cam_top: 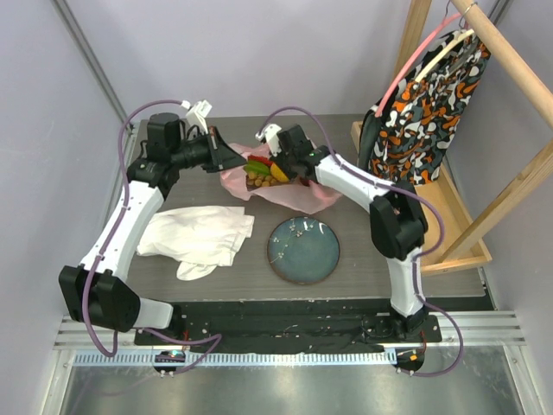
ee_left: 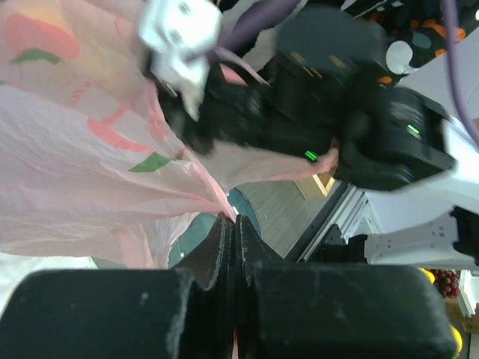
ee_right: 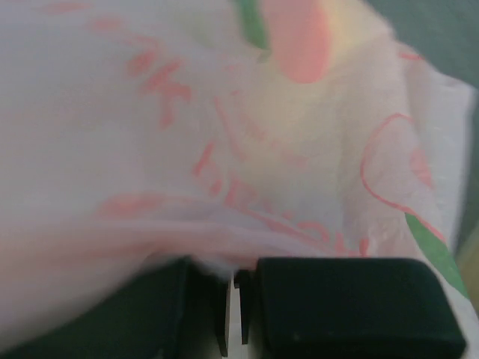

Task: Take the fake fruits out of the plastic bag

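The pink-printed plastic bag (cam_top: 304, 201) lies open at the back of the table. In its mouth show a green piece (cam_top: 257, 169), a yellow fruit (cam_top: 278, 173) and several small brown fruits (cam_top: 262, 181). At the bag's left edge, my left gripper is shut with the pink rim running to its fingertips. My right gripper is shut over the bag, its fingertips partly covered by a fold of bag film. The top view has that arm leaning over the bag's right side, hiding part of the contents.
A dark round plate (cam_top: 303, 251) stands in front of the bag, and a white cloth (cam_top: 197, 238) lies left of it. At the right is a wooden rack (cam_top: 458, 225) with patterned clothing (cam_top: 432, 112) hanging from it.
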